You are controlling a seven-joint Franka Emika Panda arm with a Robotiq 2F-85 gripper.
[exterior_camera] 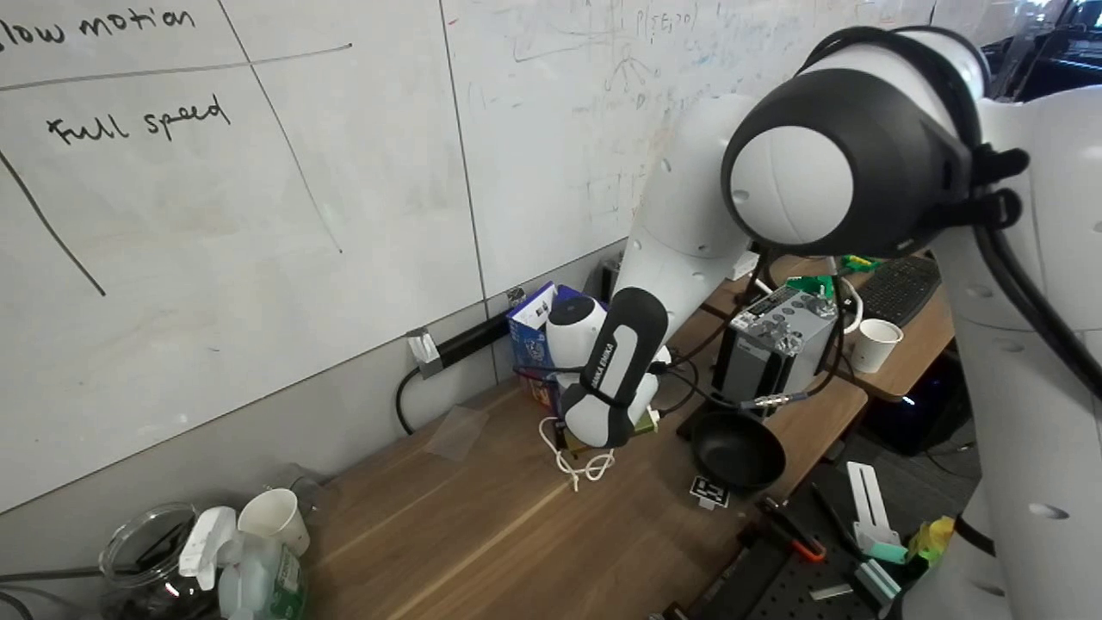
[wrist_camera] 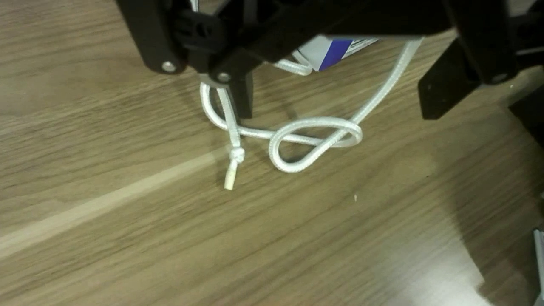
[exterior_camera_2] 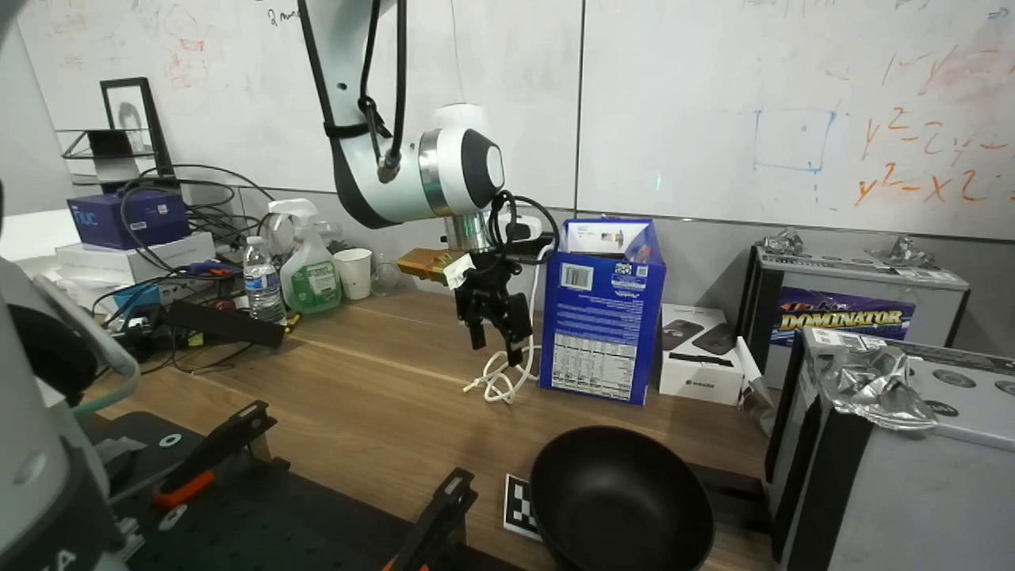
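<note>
A white cord [wrist_camera: 230, 114] lies on the wooden table, looped over itself, with a small knot near its loose end. My gripper stands open above it. In the wrist view the left finger [wrist_camera: 245, 97] overlaps part of the cord, and the right finger [wrist_camera: 441, 89] is over bare wood; the loop shows below and between them. Exterior view 2 has the gripper [exterior_camera_2: 496, 342] pointing down just above the cord [exterior_camera_2: 496, 394], beside the blue box [exterior_camera_2: 599, 323]. The arm hides the fingers in exterior view 1, where the cord [exterior_camera: 594, 471] shows beneath the wrist.
A black bowl [exterior_camera_2: 618, 495] sits by a checkered marker [exterior_camera_2: 519, 506]. Behind the blue box's right side is a white box [exterior_camera_2: 699, 366]; grey battery-like boxes [exterior_camera_2: 875, 466] stand farther right. A spray bottle [exterior_camera_2: 309, 262] and paper cup [exterior_camera_2: 354, 274] are at the left. The table's middle is clear.
</note>
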